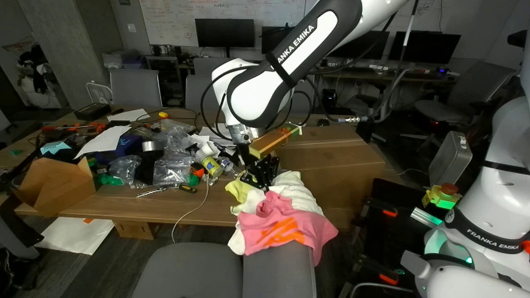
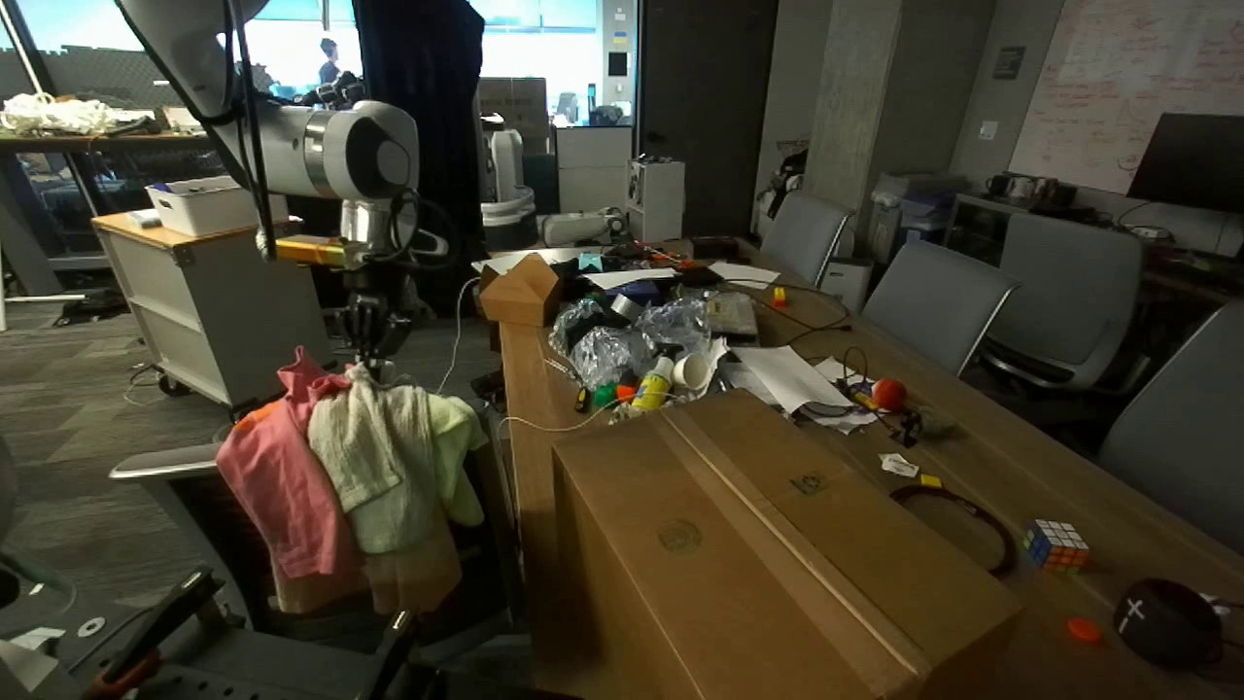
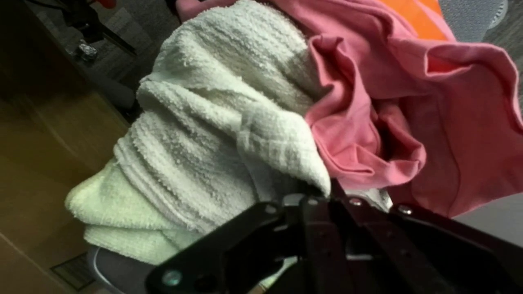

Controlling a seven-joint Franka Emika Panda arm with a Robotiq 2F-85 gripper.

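Three cloths are draped over a chair back: a pink one with an orange patch [image 1: 285, 226], a white towel [image 2: 379, 449] and a yellow-green towel [image 2: 455, 449]. My gripper [image 1: 267, 186] points down into the top of the pile, its fingers shut. In the wrist view, a raised fold of the white towel [image 3: 279, 139] runs into the fingertips, pinched there. The pink cloth [image 3: 365, 152] bunches right beside them; whether any of it is caught too, I cannot tell. My fingers hide the exact pinch.
A large cardboard box [image 2: 746, 513] stands on the table close to the chair. Tools, plastic bags and a yellow bottle [image 1: 212, 167] clutter the table [image 1: 164, 211]. The grey chair [image 1: 278, 273] stands below the cloths.
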